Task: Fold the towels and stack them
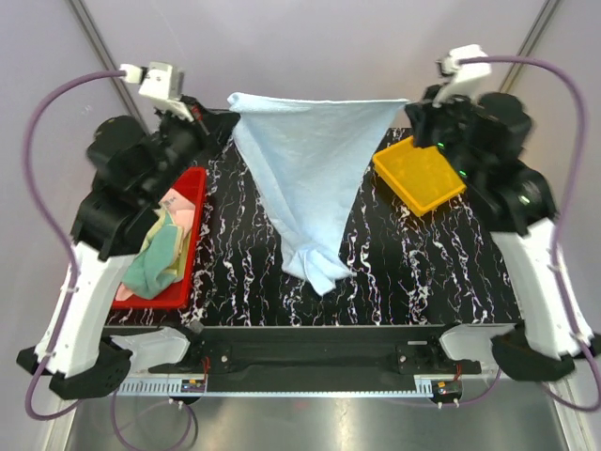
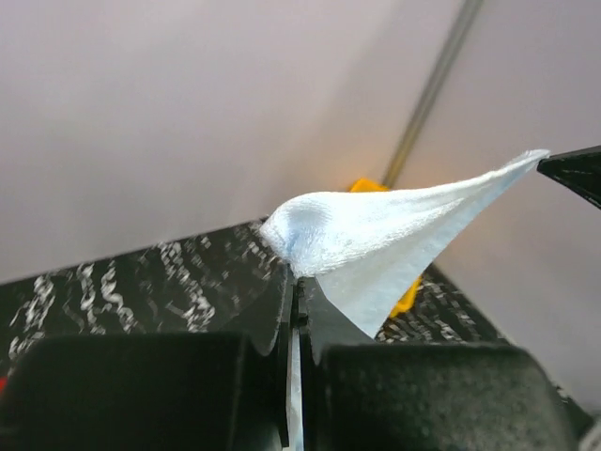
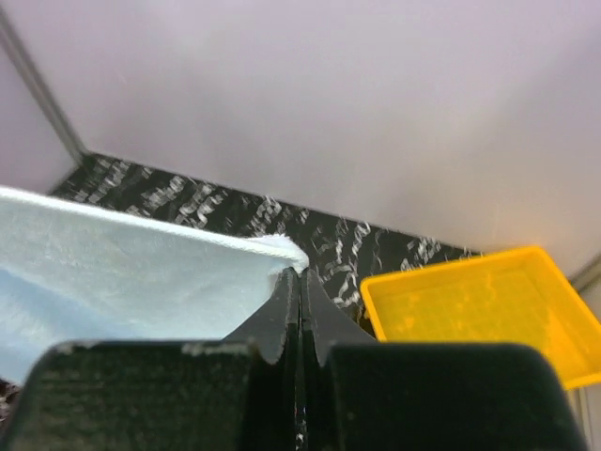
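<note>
A light blue towel [image 1: 310, 160] hangs stretched high between my two grippers, its lower end bunched near the table's front. My left gripper is shut on one upper corner at the top left of the towel. My right gripper is shut on the other upper corner, with the white edge running taut across from it. In the top view, a red bin [image 1: 178, 287] at the left holds several folded and loose towels in pink, green and teal, partly hidden by the left arm.
An empty yellow tray [image 1: 408, 174] stands at the back right, partly under the right arm. The dark marbled table [image 1: 230, 291] shows bare around the hanging towel. Pale walls close off the back and sides.
</note>
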